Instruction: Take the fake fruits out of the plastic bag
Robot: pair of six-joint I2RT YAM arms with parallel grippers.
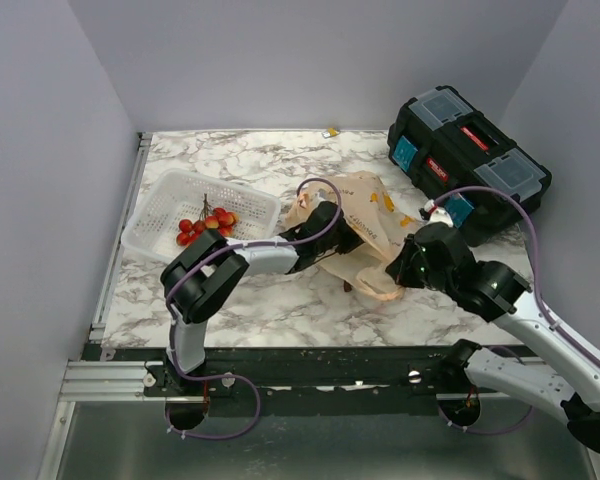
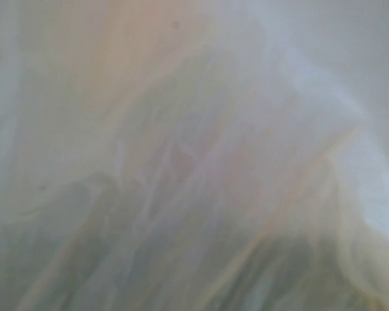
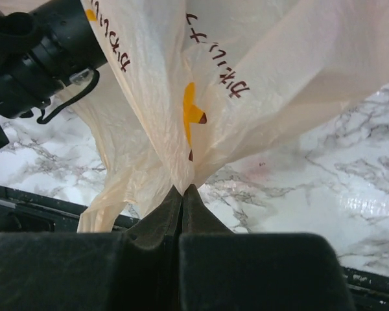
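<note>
A translucent plastic bag [image 1: 365,210] with yellow and dark printing is stretched up between my grippers at the centre right. My left gripper [image 1: 348,240] reaches inside it; the left wrist view [image 2: 194,129] shows only blurred film with faint colours behind, so its fingers and what they hold are hidden. My right gripper is shut on the gathered edge of the bag [image 3: 149,91]. Red fruits [image 1: 205,225] lie in the white basket at the left.
The white perforated basket [image 1: 145,230] stands left of the left arm. A black toolbox [image 1: 470,150] sits at the back right. The marble table [image 1: 250,155] is otherwise clear at the back and front left.
</note>
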